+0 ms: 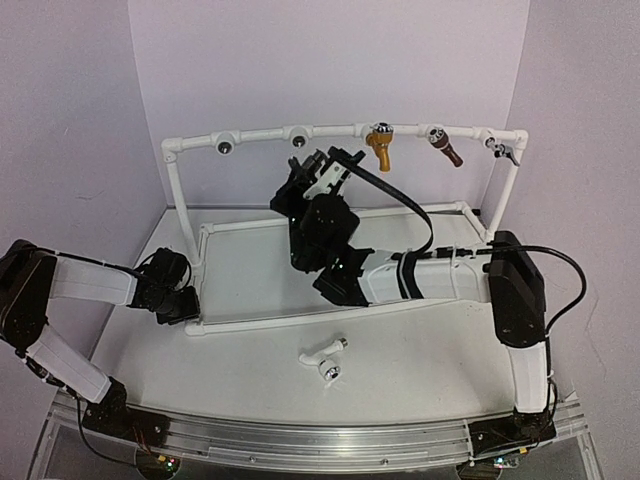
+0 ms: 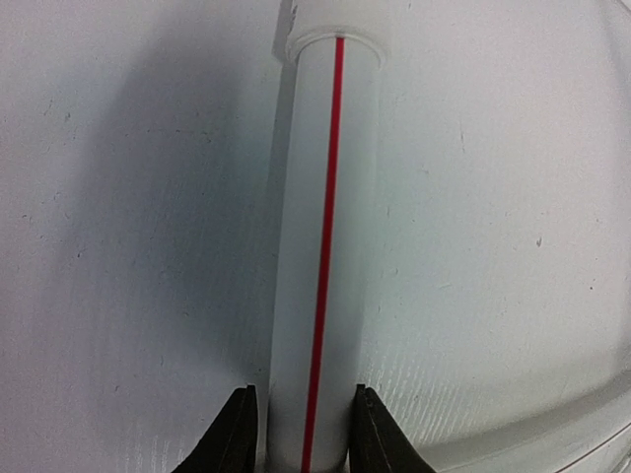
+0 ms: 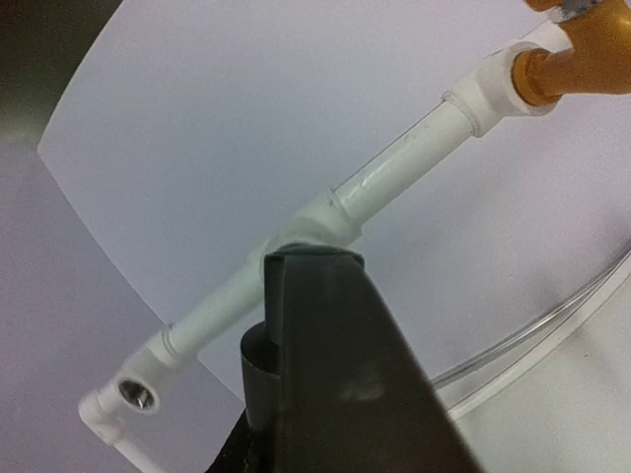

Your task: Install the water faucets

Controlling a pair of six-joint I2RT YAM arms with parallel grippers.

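A dark grey faucet [image 3: 365,365] fills the lower middle of the right wrist view, held by my right gripper, whose fingers are mostly hidden behind it. From above, my right gripper [image 1: 325,175] is just in front of the frame's top rail, below the second socket [image 1: 299,139]. The first socket [image 1: 225,146] on the left is empty. A white faucet [image 1: 322,360] lies on the floor in front. My left gripper straddles a white pipe [image 2: 320,246] with a red stripe; a thin gap shows at its left finger, so its grip is unclear.
An orange faucet [image 1: 380,148], a brown faucet [image 1: 445,147] and a silver faucet [image 1: 502,151] sit on the rail's right half. A cable [image 1: 395,192] loops beside the right wrist. Free floor surrounds the white faucet.
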